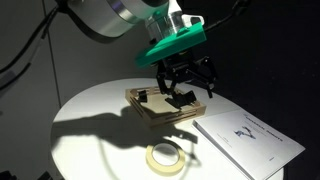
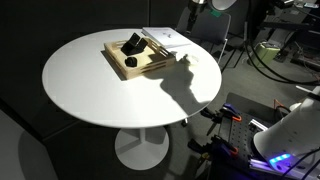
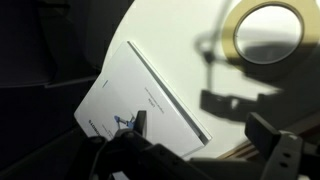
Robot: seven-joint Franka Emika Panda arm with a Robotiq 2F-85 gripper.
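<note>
My gripper (image 1: 188, 92) is open above the table, with nothing between its fingers. In the wrist view the gripper has its two dark fingertips wide apart, over bare white table between a booklet and a tape roll. The cream-coloured tape roll (image 1: 165, 157) lies flat near the table's front, and its ring (image 3: 233, 48) shows at the upper right of the wrist view. A white printed booklet (image 1: 250, 140) lies at the right edge. Behind the gripper in exterior view 1 is a shallow wooden tray (image 1: 155, 118), partly hidden by it.
The tray (image 2: 158, 69) holds a black block-like object (image 2: 133, 44) and a small round black one (image 2: 130, 61). The white round table (image 2: 95, 85) has broad clear room beside the tray. Past the booklet (image 3: 135, 95) the table ends in darkness.
</note>
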